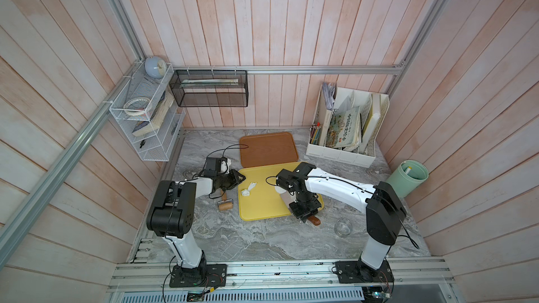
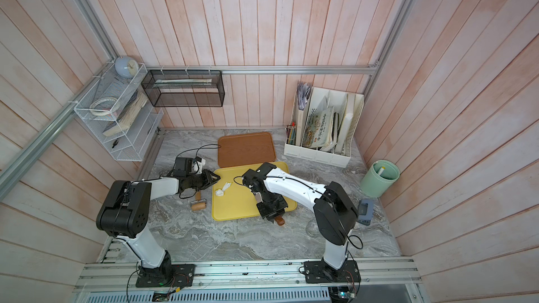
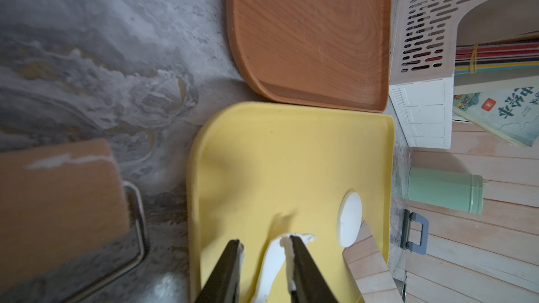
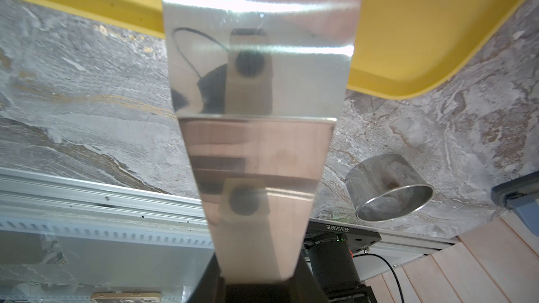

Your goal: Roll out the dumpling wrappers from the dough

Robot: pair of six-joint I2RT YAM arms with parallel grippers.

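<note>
My right gripper is shut on a metal scraper, whose brown handle sticks out toward the front. Its blade reaches over the front right of the yellow tray. A flat white dough round lies on the tray just beyond the blade's end. Near the tray's left side are a small dough lump and a thin dough strip. Above the tray's left edge my left gripper is open, fingers apart, nothing held. A wooden roller rests on the counter left of the tray.
Behind the yellow tray lies a brown tray, empty. A metal ring stands on the counter at the front right. Farther right are a green bin and a white file box. The front counter is clear except for the metal ring.
</note>
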